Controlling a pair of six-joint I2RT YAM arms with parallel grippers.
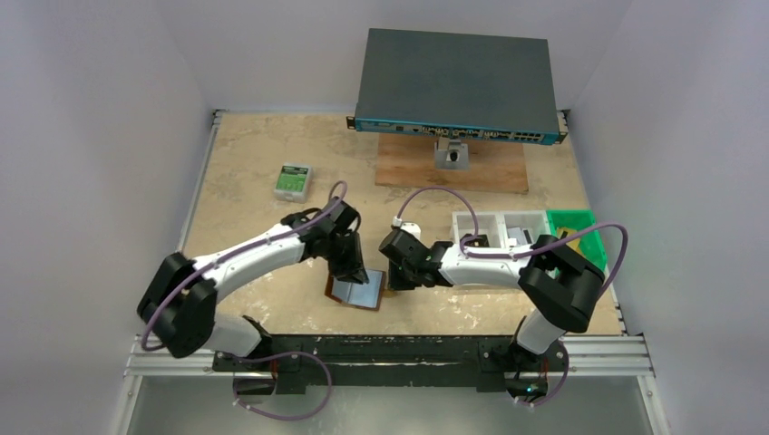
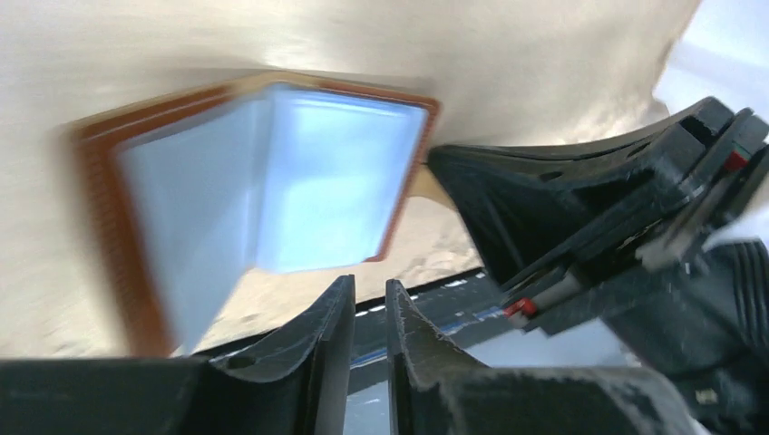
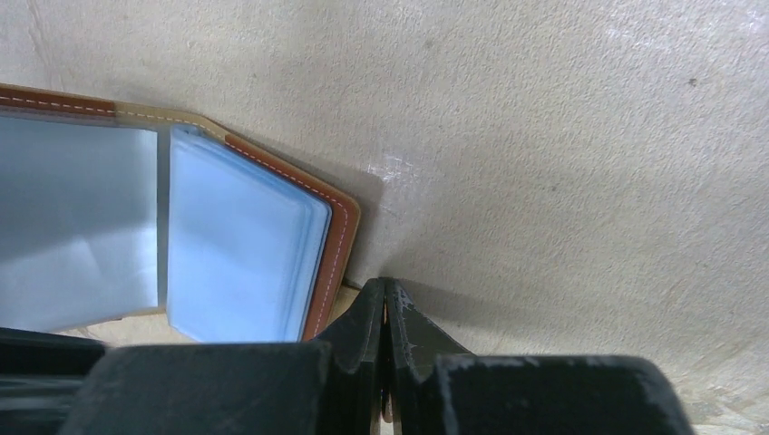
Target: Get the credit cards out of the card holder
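The brown card holder lies unfolded on the table, with pale-blue sleeves [image 1: 365, 288] inside. Its left flap [image 2: 195, 204] looks blurred in the left wrist view, and the right half shows sharply stitched edges from the right wrist. My left gripper is shut above the holder, its fingertips a narrow gap apart with nothing between them. At the holder's right edge my right gripper is shut, tips low by the table. A tan tab [image 3: 345, 299] of the holder reaches these fingertips; whether it is pinched I cannot tell. No separate card shows.
Behind, a green-labelled box [image 1: 293, 181] stands on the left, and a large dark device [image 1: 458, 82] rises over a wooden board [image 1: 494, 168]. White bins [image 1: 490, 224] and a green bin [image 1: 594, 246] are at the right. Bare table lies around the holder.
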